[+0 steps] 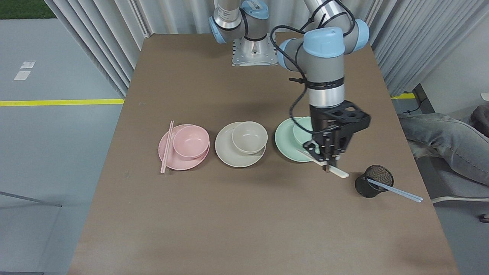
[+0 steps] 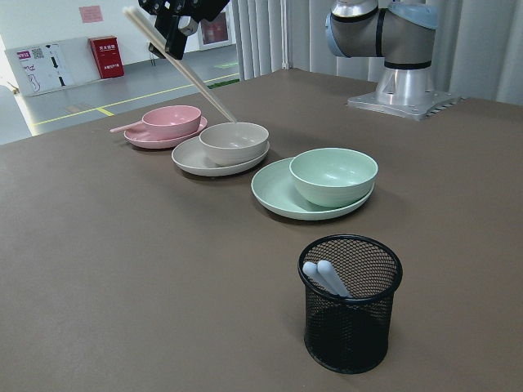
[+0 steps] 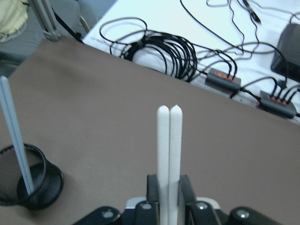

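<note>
My gripper (image 1: 326, 158) is shut on a pair of white chopsticks (image 3: 175, 154), raised above the table at the green place setting, in the front view. In the wrist view they point forward from the fingers. A black mesh cup (image 2: 347, 327) with pale blue chopsticks (image 1: 399, 191) in it stands to the right. A pink plate and bowl (image 1: 190, 141) with pink chopsticks (image 1: 167, 146) sit at left. A white bowl (image 1: 248, 136) rests on its plate in the middle, and a green bowl (image 2: 333, 175) on a green plate is partly hidden by my arm in the front view.
The front of the brown table (image 1: 247, 229) is clear. A white surface with coiled cables (image 3: 168, 56) and power strips lies past the table's edge in the wrist view. A seated person's leg is at the right.
</note>
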